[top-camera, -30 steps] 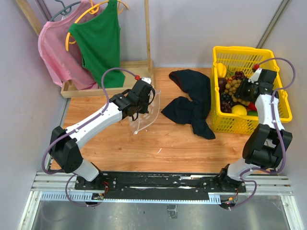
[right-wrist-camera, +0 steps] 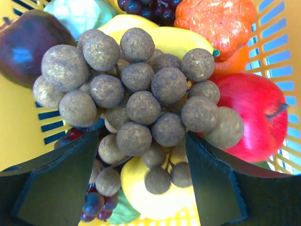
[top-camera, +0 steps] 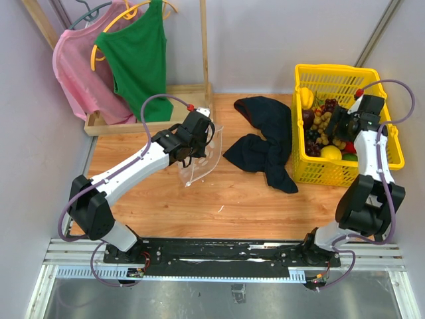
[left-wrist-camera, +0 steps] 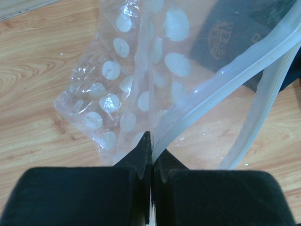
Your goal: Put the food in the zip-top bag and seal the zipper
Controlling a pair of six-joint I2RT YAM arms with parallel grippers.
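In the left wrist view, the clear zip top bag [left-wrist-camera: 111, 69] with white dots hangs with its mouth parted. My left gripper is shut on its pale zipper rim [left-wrist-camera: 207, 103]. The top view shows the bag [top-camera: 206, 165] below the left gripper, over the wooden table. Inside the yellow basket [top-camera: 325, 174], my right gripper stands open over a bunch of brownish-grey grapes [right-wrist-camera: 143, 107]. One finger [right-wrist-camera: 61, 174] is on each side of the bunch's near end; whether they touch it I cannot tell.
Around the grapes lie a purple fruit [right-wrist-camera: 33, 47], a red apple [right-wrist-camera: 254, 117], an orange pumpkin [right-wrist-camera: 214, 23] and a yellow fruit [right-wrist-camera: 155, 193]. Dark cloth [top-camera: 265, 143] lies between bag and basket. The table front [top-camera: 252, 212] is clear.
My right gripper moved slightly over the grapes. The left arm and the bag have stayed in place.
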